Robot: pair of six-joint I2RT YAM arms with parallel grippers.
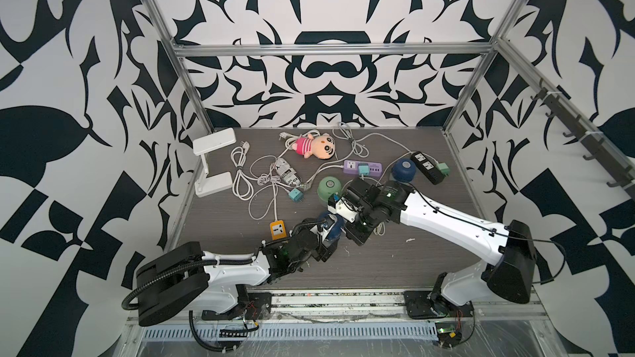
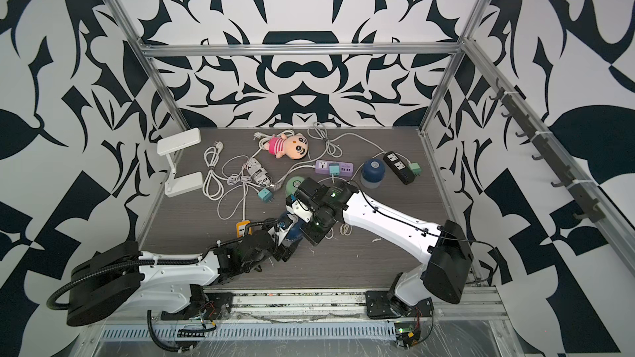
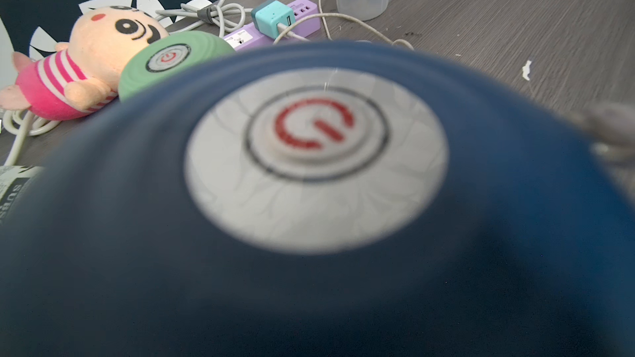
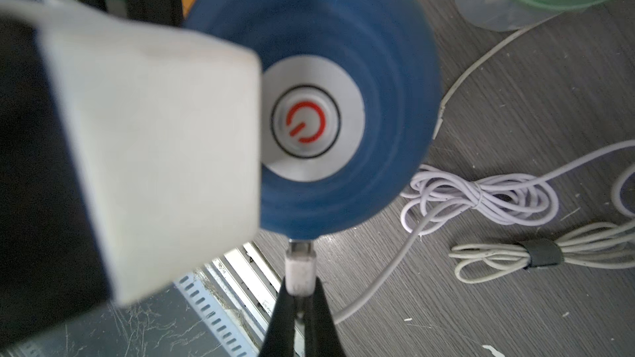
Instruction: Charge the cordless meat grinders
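A blue grinder with a red power symbol on its top is partly covered by the arms in the top left view; its lid (image 3: pixel 317 277) fills the left wrist view. Close against it is my left gripper (image 1: pixel 325 243), open, its fingers hidden in the left wrist view. My right gripper is shut on a white cable plug (image 4: pixel 301 272), whose metal tip meets the lower edge of the blue grinder; how deep it sits cannot be told. A green grinder (image 1: pixel 329 187) and a second blue grinder (image 1: pixel 404 170) stand farther back.
Behind lies a purple power strip (image 1: pixel 354 166) with a teal adapter (image 1: pixel 363 169). Coiled cables (image 4: pixel 489 198), a plush doll (image 1: pixel 316 146), a black strip (image 1: pixel 427 167) and an orange socket (image 1: pixel 277 228) lie around. Bare table (image 1: pixel 410 257) shows at front right.
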